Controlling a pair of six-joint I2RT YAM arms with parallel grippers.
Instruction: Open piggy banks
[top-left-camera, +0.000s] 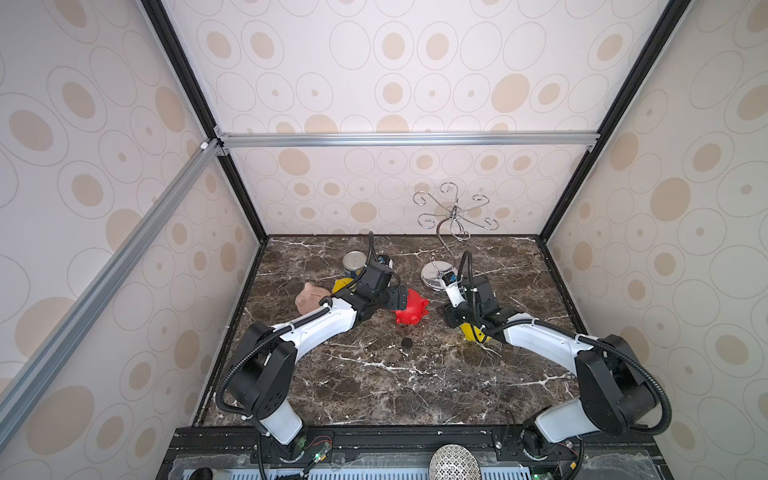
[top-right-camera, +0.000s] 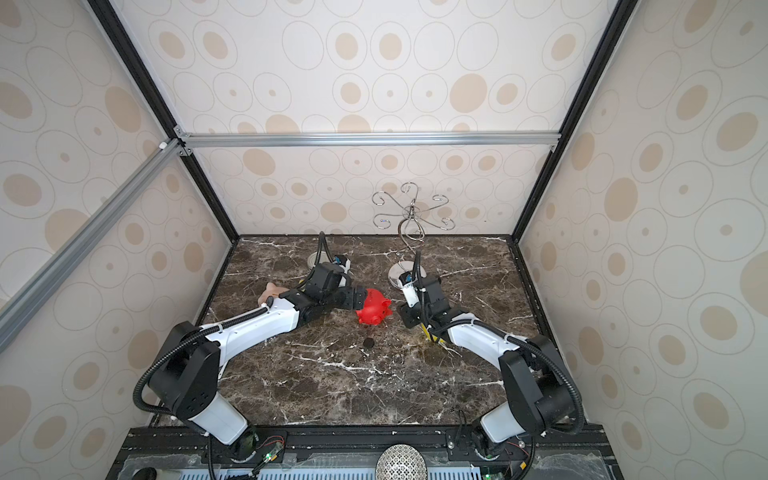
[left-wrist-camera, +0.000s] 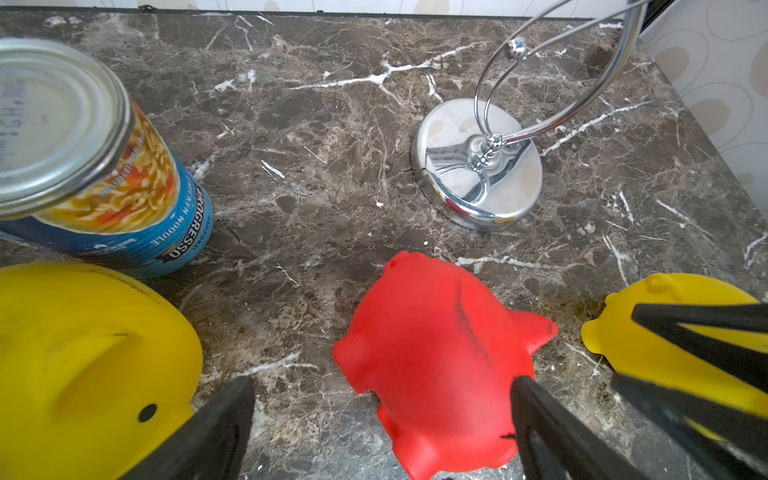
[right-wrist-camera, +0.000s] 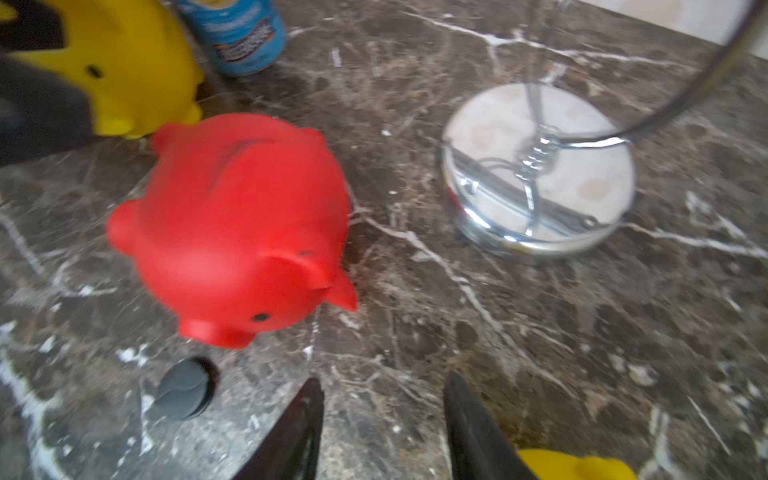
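Observation:
A red piggy bank (top-left-camera: 411, 308) lies mid-table between both grippers, a round black plug (right-wrist-camera: 184, 388) loose beside it. My left gripper is open above the red bank, nothing held. My right gripper hangs right of the red bank over bare marble, fingers part open and empty. A yellow piggy bank (left-wrist-camera: 88, 368) sits to the left, another yellow one (left-wrist-camera: 680, 296) to the right, partly behind the right gripper. A pink piggy bank (top-left-camera: 310, 299) lies at the far left in the top views.
A soup can (left-wrist-camera: 112, 224) stands behind the left yellow bank. A chrome stand (left-wrist-camera: 444, 184) with curled arms rises at the back right. The front of the marble table (top-left-camera: 384, 384) is clear.

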